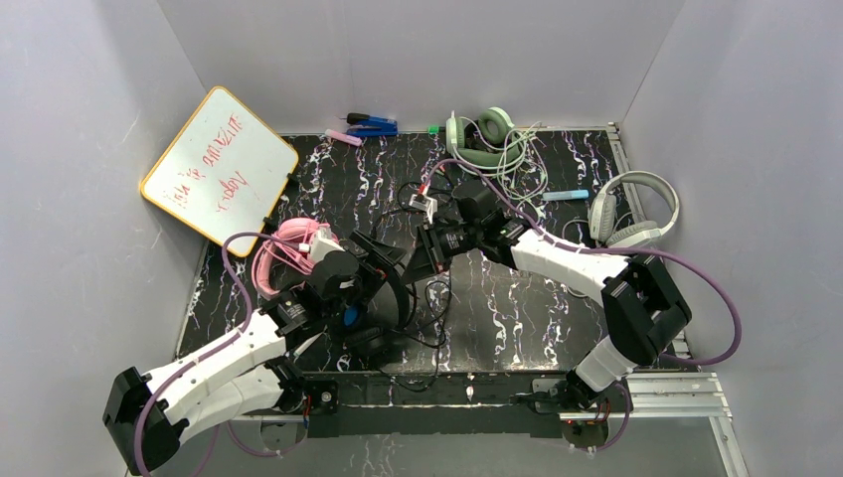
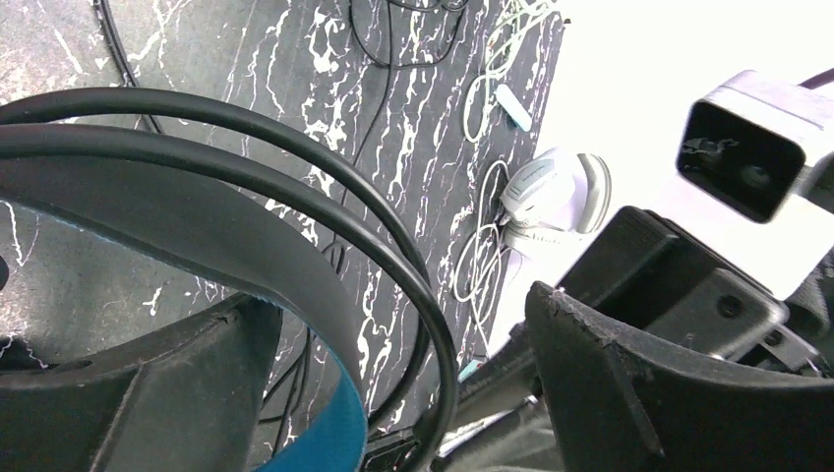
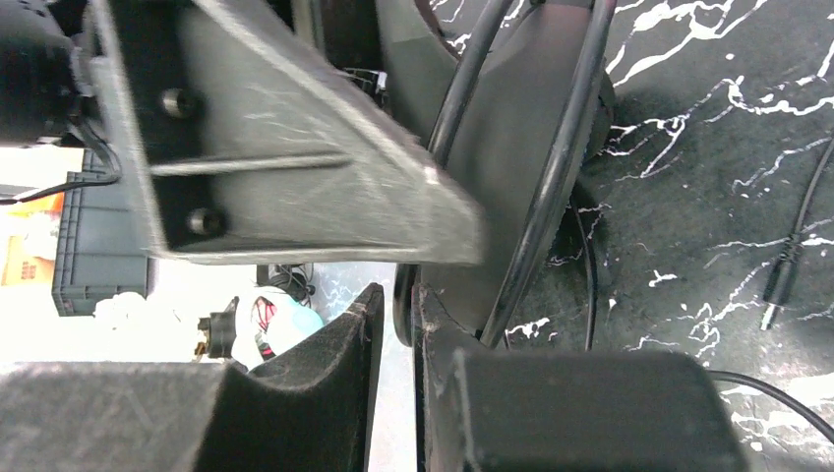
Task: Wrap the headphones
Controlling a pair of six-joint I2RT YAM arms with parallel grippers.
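The black headphones (image 1: 398,298) are between my two arms at the front left of the table, partly hidden by the left arm. In the left wrist view, their blue-lined headband (image 2: 285,246) and two black tubes arch between the fingers of my left gripper, which stand well apart. My right gripper is shut on one tube (image 3: 462,98) of the headband, which runs between its fingertips. A black cable (image 1: 437,328) trails in loose loops beside the headphones, and its plug end (image 3: 779,280) lies on the table in the right wrist view.
Pink headphones (image 1: 266,266) lie just left, by a whiteboard (image 1: 221,169). Green headphones (image 1: 487,157) with a coiled cable, a blue marker (image 1: 566,196) and blue tools (image 1: 372,127) sit at the back. White headphones (image 1: 636,232) are at the right edge. The front right is clear.
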